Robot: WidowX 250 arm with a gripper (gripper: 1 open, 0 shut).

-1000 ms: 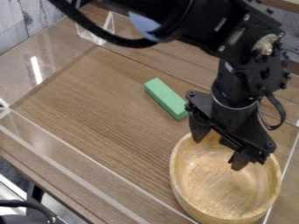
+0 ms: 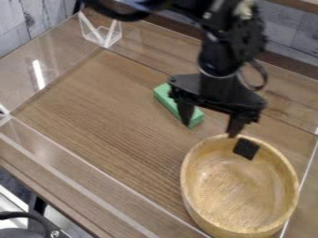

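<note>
My gripper point(image 2: 214, 116) is a black two-fingered hand with its fingers spread open, reaching down over a green block point(image 2: 174, 99) that lies on the wooden table. The block is partly hidden behind the fingers. Below and right of the gripper is a large tan oval bowl point(image 2: 236, 200), with a small dark patch at its upper rim that may belong to the gripper or to something else; I cannot tell.
The table point(image 2: 87, 121) is mostly bare across the left and middle. A white wire-like object point(image 2: 102, 32) stands at the back left. A dark cable or edge shows at the lower left corner.
My gripper has moved back and to the left, away from over the bowl and toward the green block. The bowl and block look unmoved.
</note>
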